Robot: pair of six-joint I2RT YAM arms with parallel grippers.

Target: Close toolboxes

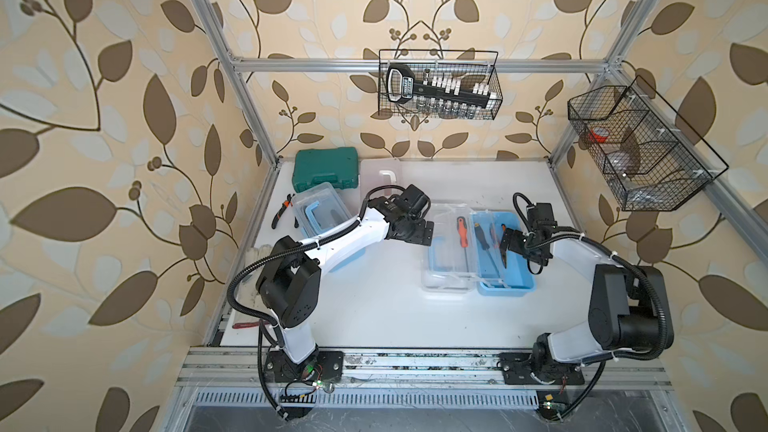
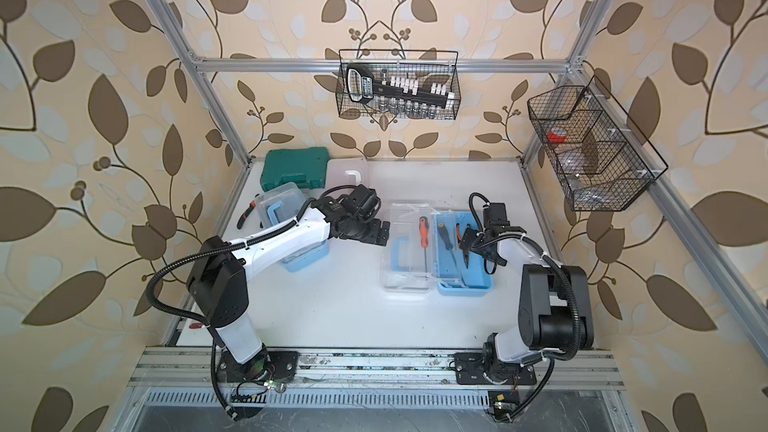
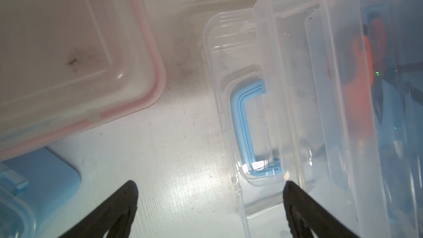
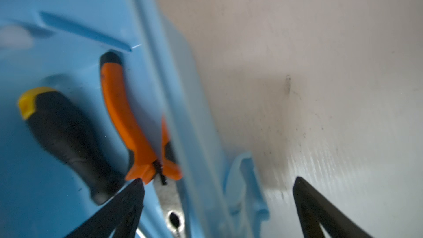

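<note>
An open toolbox lies on the table, its clear lid folded out to the left, its blue base holding a screwdriver, orange pliers and other tools. My left gripper is open above the table beside the lid's left edge, nothing between its fingers. My right gripper is open low at the base's right wall, with the wall and latch between its fingertips. A second blue toolbox with a clear top lies at the left, and a pink-edged clear box sits behind my left gripper.
A green case stands at the back left. Loose pliers lie at the left edge. Wire baskets hang on the back and right walls. The front middle of the table is clear.
</note>
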